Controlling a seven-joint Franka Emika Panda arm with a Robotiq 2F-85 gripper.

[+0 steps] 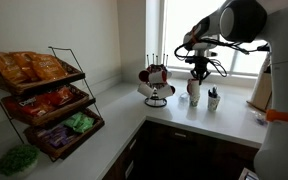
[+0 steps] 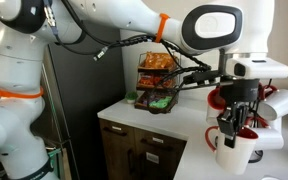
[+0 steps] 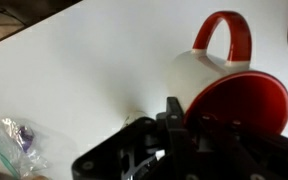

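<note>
A white mug with a red inside and red handle is gripped by its rim. My gripper is shut on it; the dark fingers cover part of the rim in the wrist view. In exterior view 2 the same mug hangs below the gripper, its red handle toward the left. Exterior view 1 shows the gripper low over the counter on the right. Whether the mug touches the counter is unclear.
A mug rack with several red and white mugs stands left of the arm. A cup of dark utensils stands to the right. A snack rack fills the far left. The white counter between is mostly clear.
</note>
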